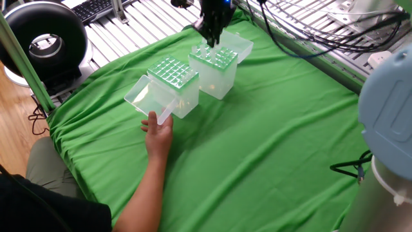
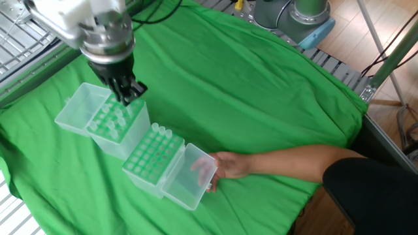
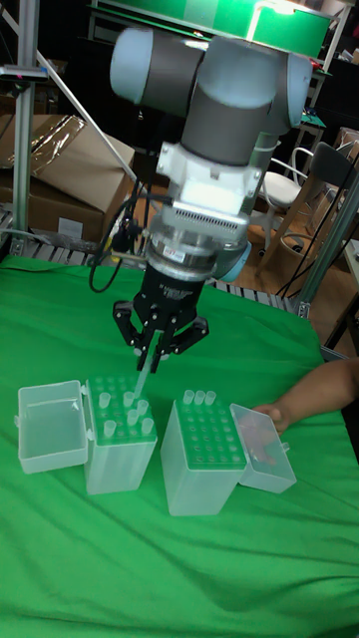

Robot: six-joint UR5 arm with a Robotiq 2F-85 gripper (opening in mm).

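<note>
Two frosted tip boxes with green racks stand side by side, lids hinged open. In exterior view 3, the left box has several clear tips standing proud of its rack. The right box shows three tips along its far edge. Over the left box's rack, my gripper points down, shut on a slim clear tip that hangs slightly tilted. Whether the tip's lower end is clear of the rack is hard to tell. The black fingers hide part of that rack in exterior view 2.
A person's hand holds the open lid of the nearer box. The other lid lies open on the far side. Green cloth is bare across the table's right side. Black cables run along the back edge.
</note>
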